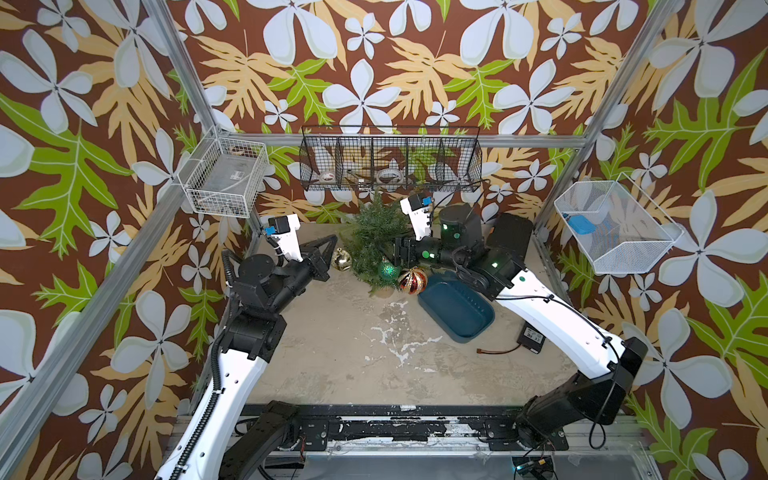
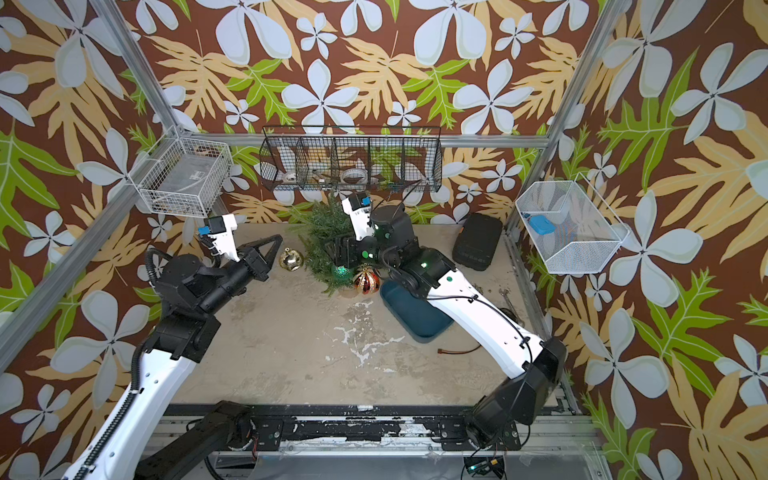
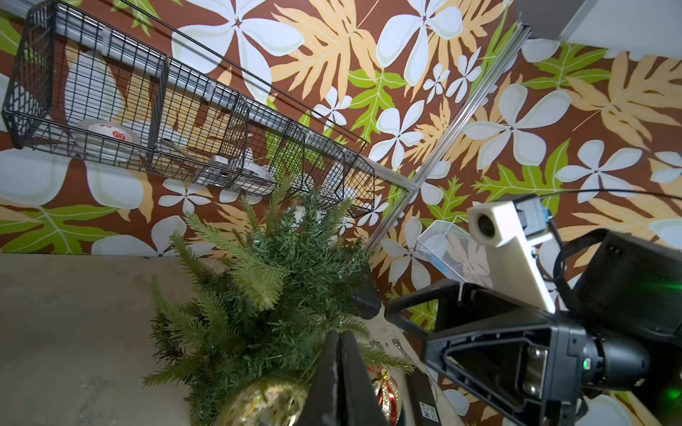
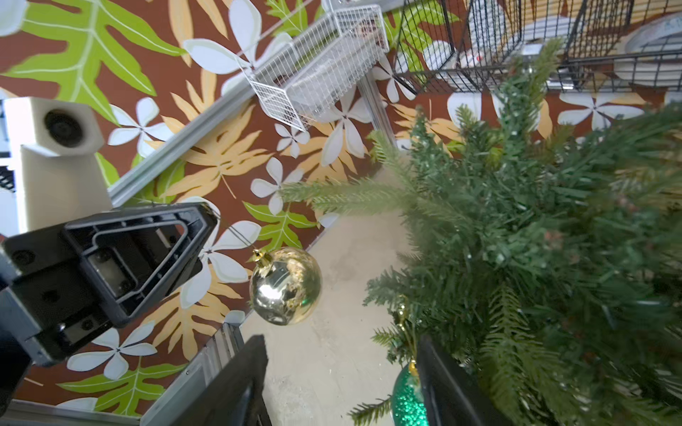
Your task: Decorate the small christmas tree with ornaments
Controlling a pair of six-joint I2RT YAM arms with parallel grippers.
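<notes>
The small green tree [image 1: 374, 232] stands at the back middle of the table. In the right wrist view, a gold ornament [image 4: 285, 286] hangs by a thin string from the tips of my left gripper [image 1: 333, 241], which is shut. That ornament is left of the branches and apart from them there. A glittery green ornament [image 4: 410, 399] hangs low on the tree's front, partly behind a finger [image 4: 454, 390] of my right gripper. This gripper is part open among the branches on the right, with nothing held between its fingers. A red-and-gold striped ornament [image 1: 413, 281] is at the tree's front right.
A blue tray [image 1: 456, 308] sits right of the striped ornament, under the right arm. Black wire baskets [image 1: 390, 162] hang on the back wall. A black case [image 2: 477, 241] stands at the back right. The table's front middle [image 1: 344, 344] is clear.
</notes>
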